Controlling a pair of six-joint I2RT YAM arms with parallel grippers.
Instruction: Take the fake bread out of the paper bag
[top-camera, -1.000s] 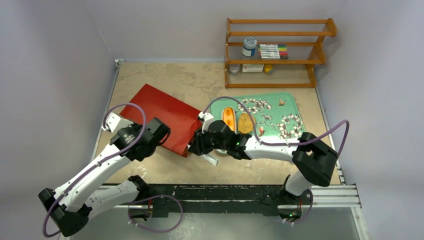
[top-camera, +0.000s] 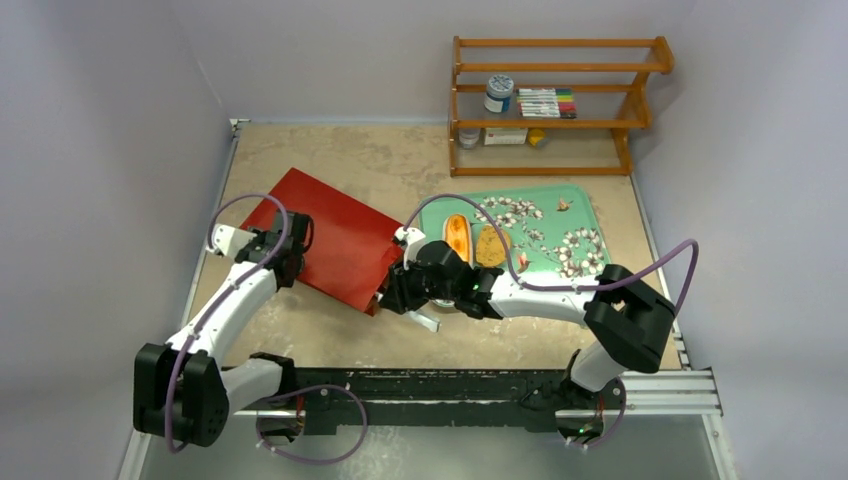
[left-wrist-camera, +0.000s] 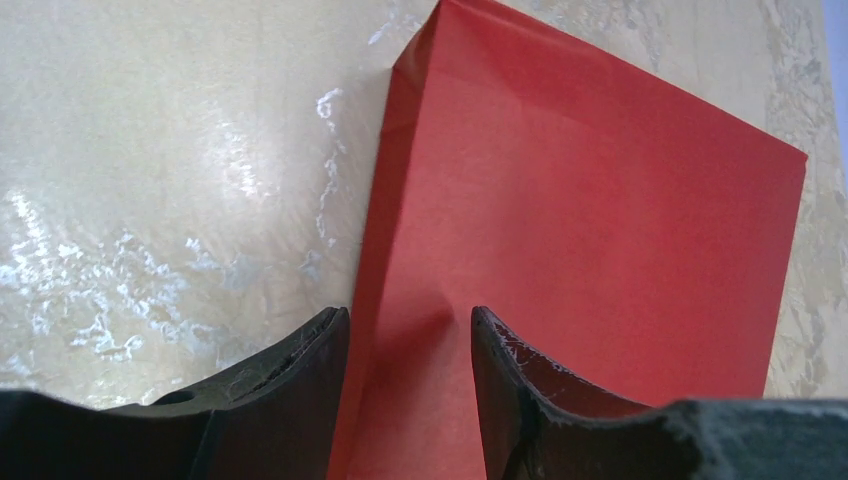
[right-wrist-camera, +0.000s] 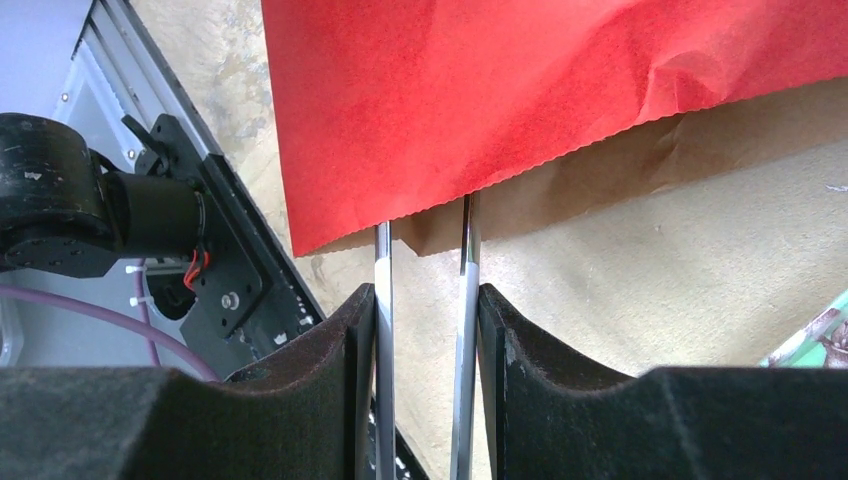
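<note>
A red paper bag (top-camera: 330, 230) with a brown inside lies flat on the table, its mouth toward the right. My left gripper hangs open over the bag's long front edge, a red folded side beneath its fingers, nothing gripped. At the mouth my right gripper is part open, two thin metal strips between its black fingers reaching under the red upper layer (right-wrist-camera: 520, 90) onto the brown paper (right-wrist-camera: 560, 185). No bread is visible inside the bag.
A green floral tray (top-camera: 570, 210) at the right holds bread-like items (top-camera: 457, 235). A wooden shelf (top-camera: 550, 170) with jars and markers stands at the back. The table is clear behind the bag.
My left arm has swung up and back over the bag's left part, its gripper turning. The right arm and the bag look unchanged.
</note>
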